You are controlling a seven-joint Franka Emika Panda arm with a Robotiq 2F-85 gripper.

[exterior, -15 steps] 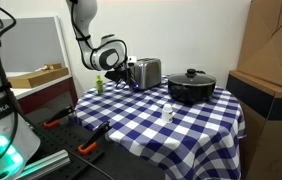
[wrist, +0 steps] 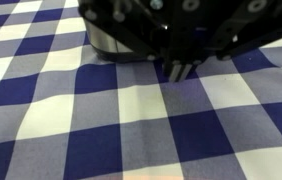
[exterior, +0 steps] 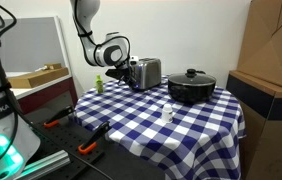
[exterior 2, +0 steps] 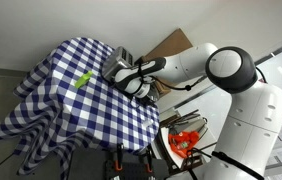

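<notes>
In the wrist view, my gripper is shut, its two fingertips together just above the checkered cloth. Nothing shows between them. A silver toaster [exterior: 150,71] stands at the back of the table, close beside the gripper's side of the arm. Its rounded metal edge [wrist: 105,42] shows at the top of the wrist view, left of the fingers. Exterior view 1 shows the arm's wrist [exterior: 109,52] at the toaster's left; the fingertips are too small to make out there.
A black lidded pot [exterior: 191,91] sits right of the toaster. Nearer the front is a white cup [exterior: 167,114]. Left of the arm stands a green bottle [exterior: 99,84], also visible in exterior view 2 as a green shape [exterior 2: 83,79]. The front middle of the checkered table [exterior: 131,110] is clear.
The arm's wrist has shifted slightly to the right, nearer the toaster, in exterior view 1. The toaster, pot, cup and bottle look unmoved.
</notes>
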